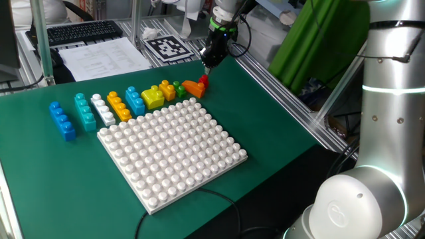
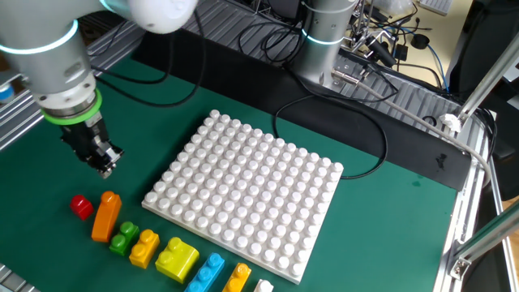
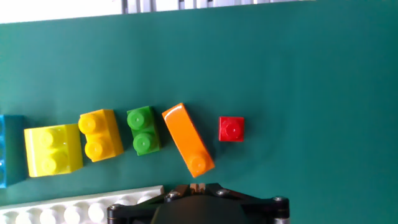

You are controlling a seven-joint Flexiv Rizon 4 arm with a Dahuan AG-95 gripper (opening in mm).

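My gripper (image 2: 107,165) hangs above the green table near the red and orange bricks, touching neither. In the wrist view its fingertips (image 3: 198,187) sit close together at the bottom edge; it looks shut with nothing between them. The small red one-stud brick (image 3: 231,129) stands alone at the end of the row. Beside it the orange sloped brick (image 3: 188,138) lies at a slant. Farther along come a green brick (image 3: 143,130), an orange-yellow brick (image 3: 101,134) and a yellow brick (image 3: 53,150). The white studded baseplate (image 1: 172,149) is empty.
Longer bricks continue the row: a light blue one (image 1: 135,101), a yellow-orange one (image 1: 118,106), a white one (image 1: 102,110), a teal one (image 1: 85,111) and a blue one (image 1: 62,121). Black cables (image 2: 381,154) run behind the baseplate. Table beyond the red brick is clear.
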